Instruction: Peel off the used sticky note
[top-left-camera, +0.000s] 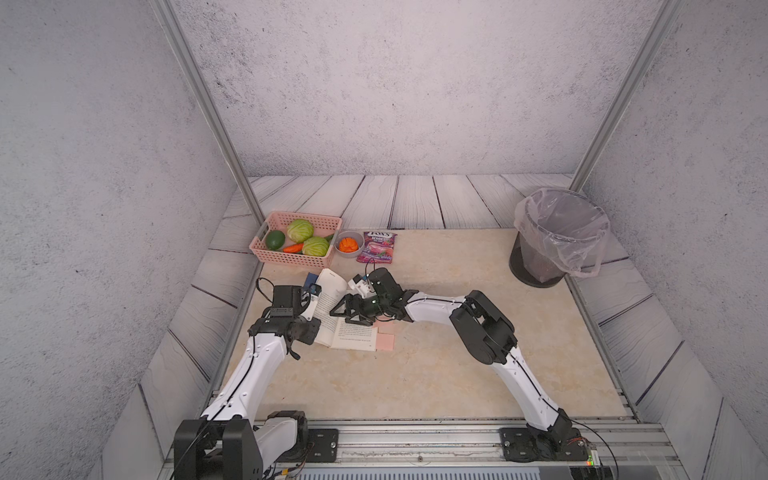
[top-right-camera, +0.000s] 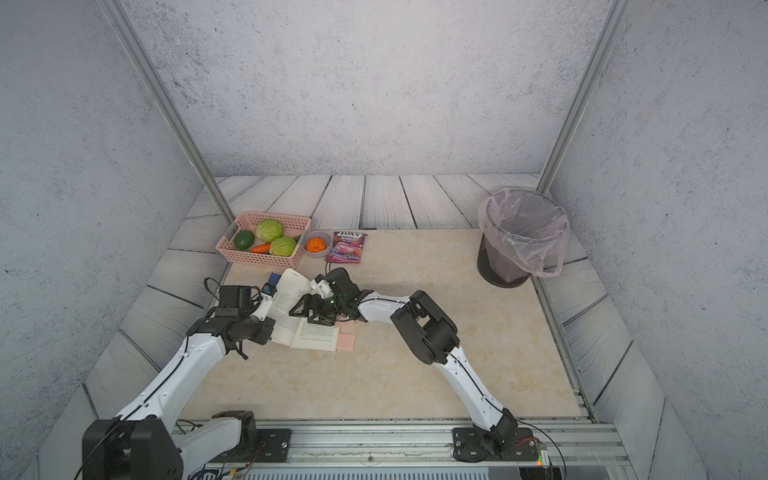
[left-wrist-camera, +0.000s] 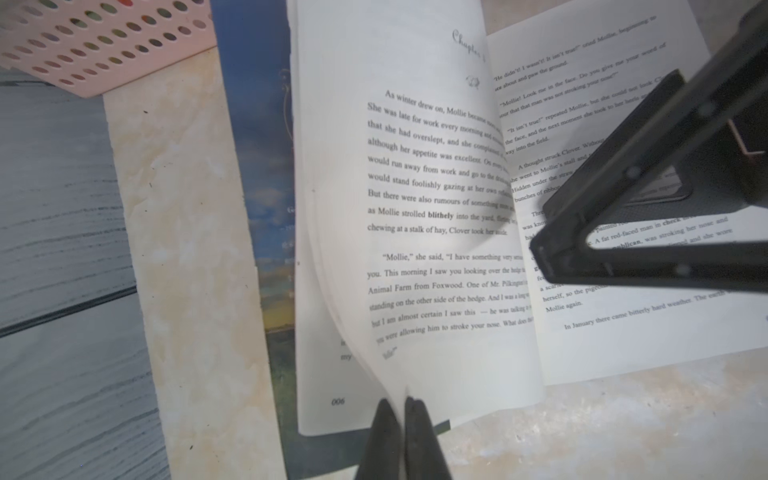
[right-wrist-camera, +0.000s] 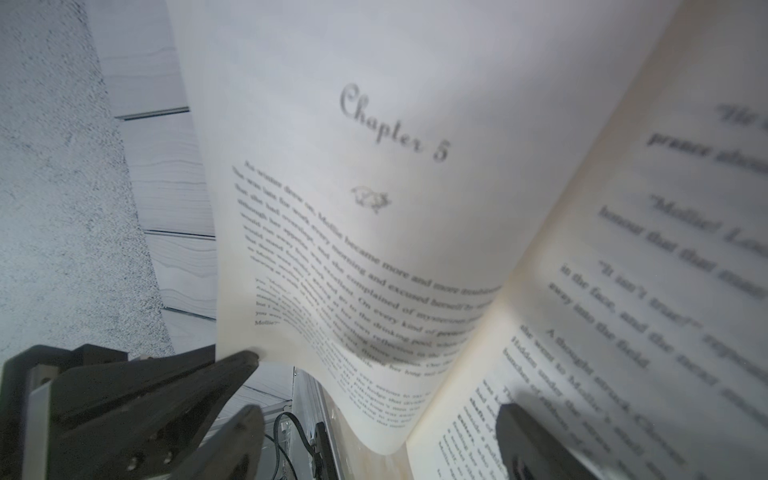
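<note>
An open book showing "Chapter 5" lies on the left of the table. My left gripper is shut on the bottom corner of the left page, which curves in the left wrist view. My right gripper stands open low over the book, its fingertips beside the raised Chapter 5 page. Pink paper shows at the book's right edge, partly hidden by the right arm in the top views; whether it is a sticky note I cannot tell.
A pink basket of vegetables, a bowl of orange items and a purple packet stand at the back left. A lined bin stands at the back right. The table's front and right are mostly clear.
</note>
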